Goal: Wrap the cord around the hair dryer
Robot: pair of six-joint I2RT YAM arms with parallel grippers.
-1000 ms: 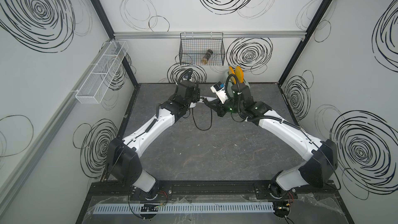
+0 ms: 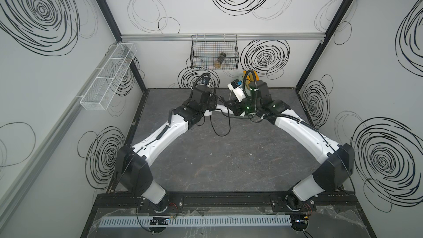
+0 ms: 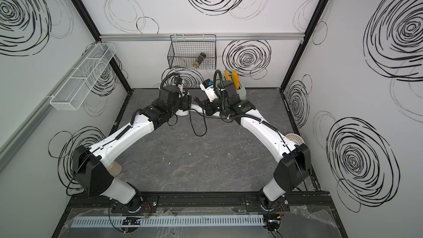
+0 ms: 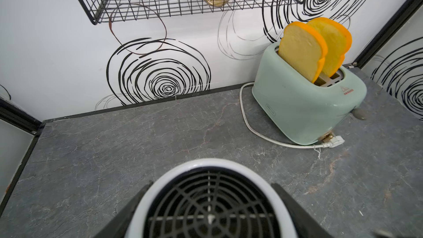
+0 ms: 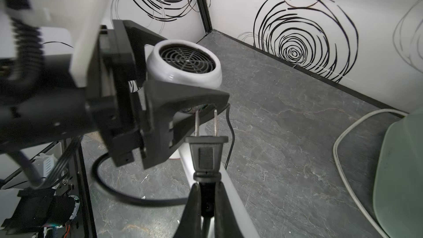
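Note:
The white hair dryer (image 4: 210,164) is clasped in my left gripper; its round black grille faces the left wrist camera. A finger (image 5: 185,97) of that gripper shows at the dryer's side in the right wrist view. My right gripper is shut on the black cord right behind the two-pin plug (image 5: 205,156). The plug's prongs point toward the left gripper's finger, close in front of the dryer. From there the black cord (image 2: 229,125) hangs in a loose loop below the dryer's barrel (image 2: 224,109). Its far side is hidden by the arms.
A green toaster (image 4: 304,101) with two orange-edged bread slices stands at the back right, its white cord (image 4: 264,137) on the table. A wire basket (image 2: 214,52) hangs on the rear wall. The front middle of the table (image 2: 229,167) is clear.
The right gripper went back and right, still close beside the left gripper. The left arm shifted right with the dryer. The hanging cord loop moved along.

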